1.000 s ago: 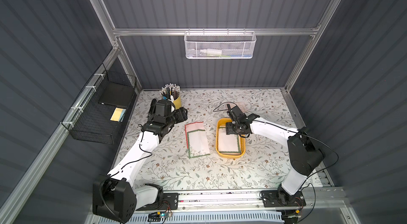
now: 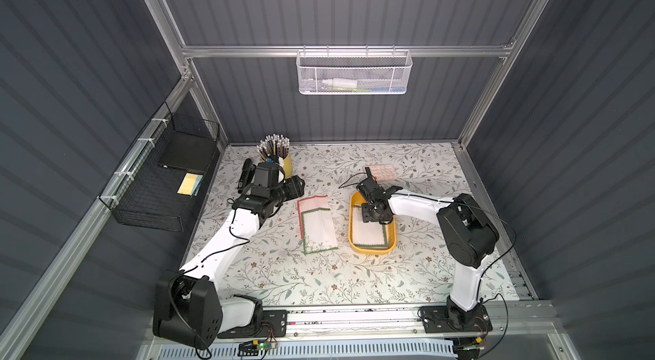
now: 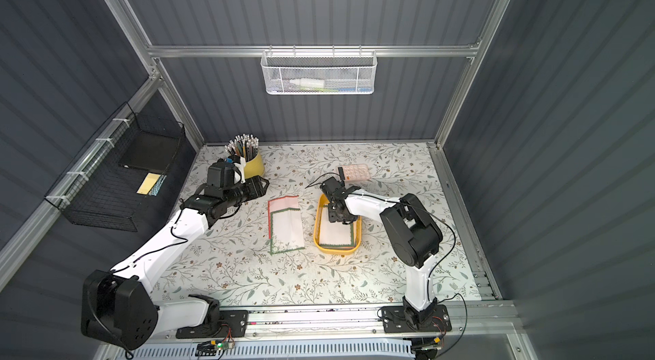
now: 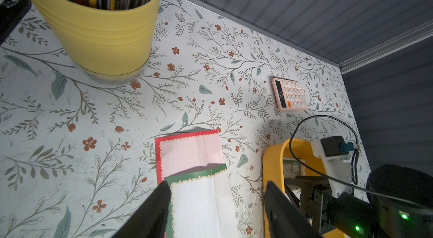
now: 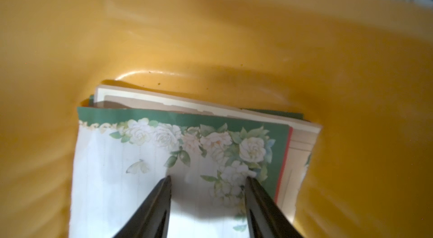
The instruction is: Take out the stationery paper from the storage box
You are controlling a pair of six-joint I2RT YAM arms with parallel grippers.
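Observation:
The yellow storage box (image 2: 372,249) stands on the table, right of centre. Inside lies a stack of stationery paper; the top sheet (image 5: 130,179) has a green border and white flowers, with other sheets' edges (image 5: 306,138) showing behind it. My right gripper is down in the box over that sheet, its fingers apart; whether the tips touch the paper is unclear. Outside, a red-edged sheet (image 4: 189,147) and a green-edged sheet (image 4: 198,206) overlap on the table. My left gripper hovers above and behind them, open and empty.
A yellow pot of pencils (image 4: 108,39) stands at the back left, close to my left arm. A pink calculator (image 4: 291,94) lies behind the box. The table's front strip (image 2: 334,285) is free.
My right gripper has moved slightly forward and lower into the box, its arm swinging left. The left arm has shifted a little right. The sheets on the table lie unchanged.

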